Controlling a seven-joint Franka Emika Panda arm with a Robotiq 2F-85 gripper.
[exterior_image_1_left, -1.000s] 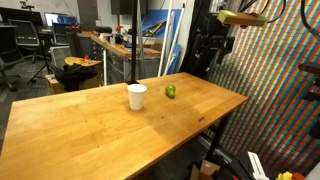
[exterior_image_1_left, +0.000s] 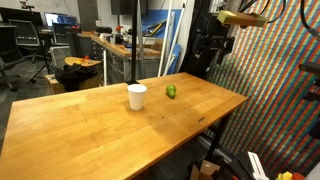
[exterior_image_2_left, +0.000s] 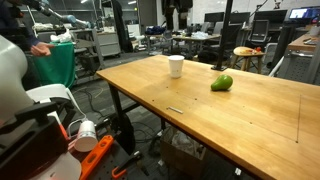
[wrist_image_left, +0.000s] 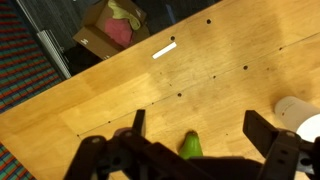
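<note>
A white cup (exterior_image_1_left: 136, 97) stands upright near the middle of the wooden table; the wrist view catches the cup (wrist_image_left: 298, 116) at its right edge. Apart from it lies a rounded green object (exterior_image_2_left: 221, 83), perhaps a pepper or pear. From above, part of this green object (wrist_image_left: 190, 146) shows at the bottom, between and below my fingers. My gripper is open, its two dark fingers spread wide with the tabletop far beneath them. In exterior view 1 the arm holds the gripper high over the table's right end, clear of both objects.
A small pale strip (wrist_image_left: 164, 50) lies near one table edge. Below that edge, on the floor, sits an open cardboard box (exterior_image_2_left: 182, 155) with something reddish inside. Much of the wooden tabletop (exterior_image_1_left: 75, 135) is bare. A striped curtain (exterior_image_1_left: 275, 90) hangs beyond the right end.
</note>
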